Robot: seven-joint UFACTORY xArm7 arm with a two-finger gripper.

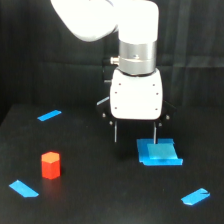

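An orange-red block [51, 165] rests alone on the black table at the left. Over on the right lies a blue-bordered square [160, 162], its middle now looking light blue. My gripper [135, 140], under a white hand, points straight down with its two thin fingers spread well apart and nothing visible between them. The right finger [155, 131] overlaps the square's upper edge in the picture, and how high it hangs above the table is hard to judge. The block is far to the gripper's left.
Blue tape strips mark the table at the back left [50, 115], front left [24, 188] and front right [196, 197]. A dark curtain [40, 60] hangs behind. Between the block and the square the tabletop is clear.
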